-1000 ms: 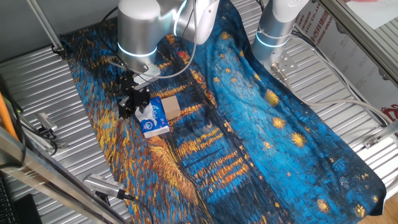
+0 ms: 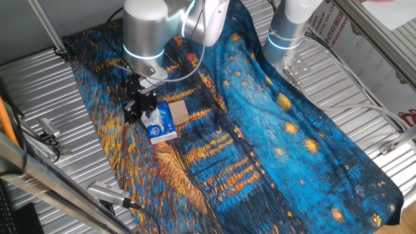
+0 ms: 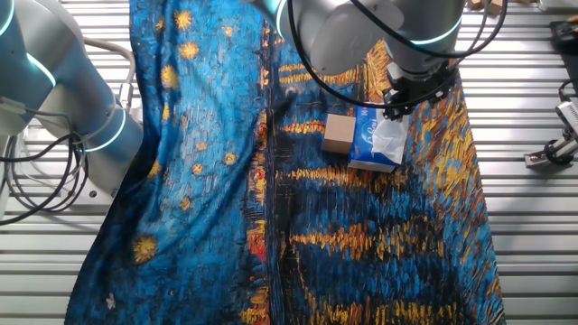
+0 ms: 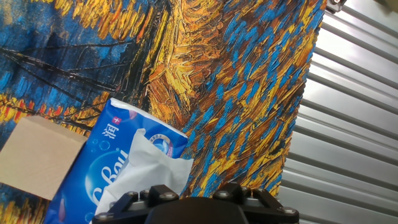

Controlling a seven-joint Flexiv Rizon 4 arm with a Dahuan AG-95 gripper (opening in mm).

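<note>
A blue and white tissue pack (image 2: 168, 132) lies on the painted cloth, printed with white lettering. From its top a white tissue (image 4: 163, 168) sticks up, crumpled. My black gripper (image 2: 141, 107) is low over the pack's far-left end in exterior view 1. In exterior view 2 the gripper (image 3: 397, 101) overlaps the upper edge of the pack (image 3: 368, 144). Along the bottom of the wrist view, the gripper's dark fingers (image 4: 161, 194) overlap the tissue's lower edge. Whether they touch or grip the tissue is unclear, as is how far apart they stand.
A plain tan box (image 2: 179, 112) sits right beside the pack. The cloth (image 2: 260, 123) has folds, and its blue side is free of objects. The base of my own arm (image 2: 284, 42) stands at the cloth's far edge. Slatted metal table (image 4: 348, 124) shows beyond the cloth.
</note>
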